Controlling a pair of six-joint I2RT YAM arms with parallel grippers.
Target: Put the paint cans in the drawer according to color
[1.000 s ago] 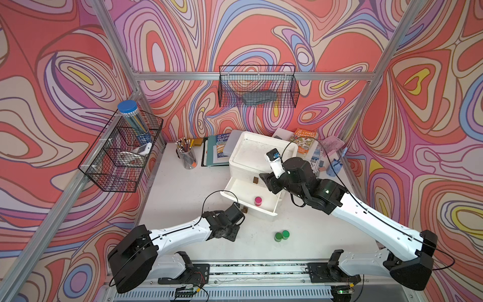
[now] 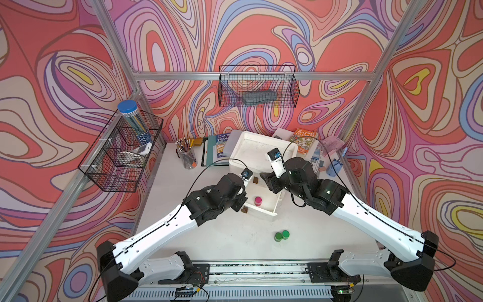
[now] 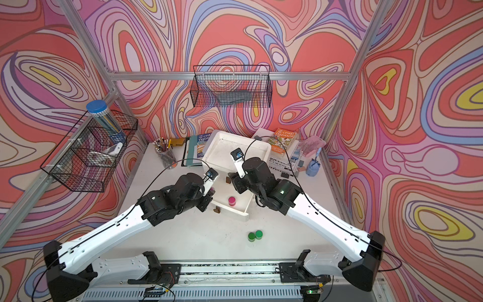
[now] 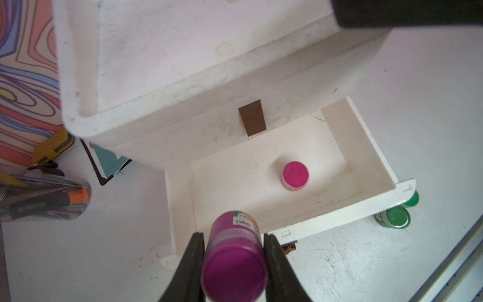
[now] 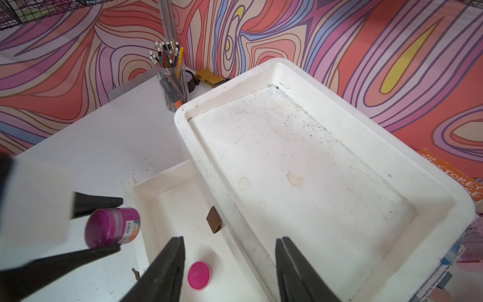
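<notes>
My left gripper is shut on a purple paint can [image 4: 234, 271], held over the front left edge of the pulled-out drawer [image 4: 231, 171]. In the right wrist view that same can [image 5: 111, 226] shows between the left fingers. One pink-lidded can [image 4: 295, 175] stands upright on the drawer floor. Two green-lidded cans [image 2: 278, 236] stand close together on the table in front of the drawer. Over the right side of the white drawer unit [image 5: 302, 151] is my right gripper, its fingers apart with nothing between them.
A pencil cup [image 2: 187, 156] stands at the back left of the table. Books [image 2: 304, 141] lie behind and right of the unit, by a blue bottle [image 3: 313, 168]. The table's front left is clear. A brown handle [image 3: 216, 209] juts from the drawer front.
My left arm has risen and moved toward the back, from the table in front of the drawer to above its left part. The right arm and the cans on the table have stayed put.
</notes>
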